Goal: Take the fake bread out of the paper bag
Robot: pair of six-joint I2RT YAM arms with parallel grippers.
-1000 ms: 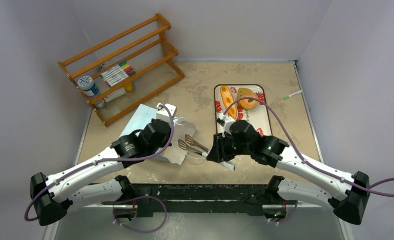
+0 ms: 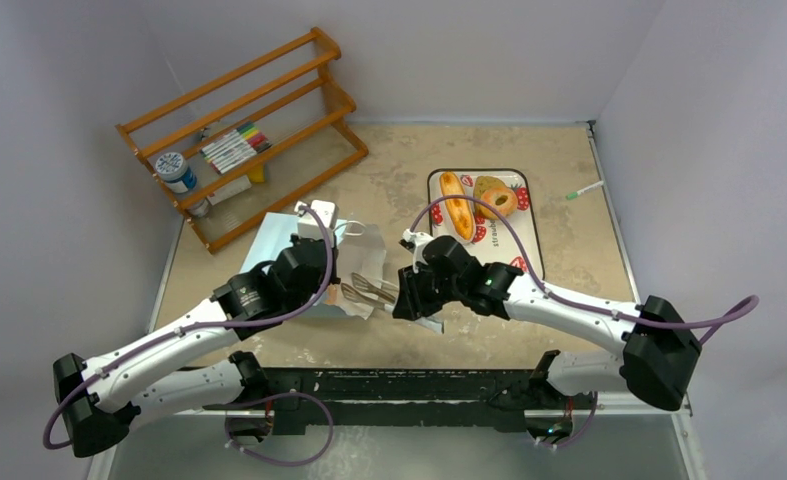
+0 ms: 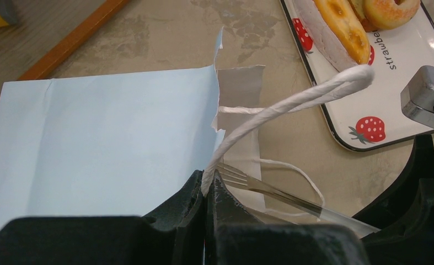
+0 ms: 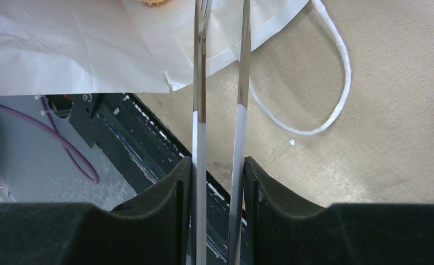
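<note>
The paper bag (image 3: 121,132), pale blue outside and white inside, lies with its mouth facing right. My left gripper is shut on its white twisted handle (image 3: 269,113) near the mouth. In the right wrist view my right gripper grips long metal tongs (image 4: 199,83) with white grips, one arm against each finger and a gap between the arms. The tongs' slotted ends (image 2: 357,290) reach over the bag's opening. A small brown edge of bread (image 4: 153,2) shows inside the bag at the top; most of it is hidden.
A strawberry-print tray (image 2: 517,245) holds a long bread (image 2: 456,205), a ring-shaped one (image 2: 499,202) and another piece. A wooden rack (image 2: 269,205) stands at the back left, close to the bag. A green-capped marker (image 2: 584,190) lies far right.
My right gripper has moved left with the tongs, bringing their ends farther over the bag's mouth. The left gripper shifted left with the handle.
</note>
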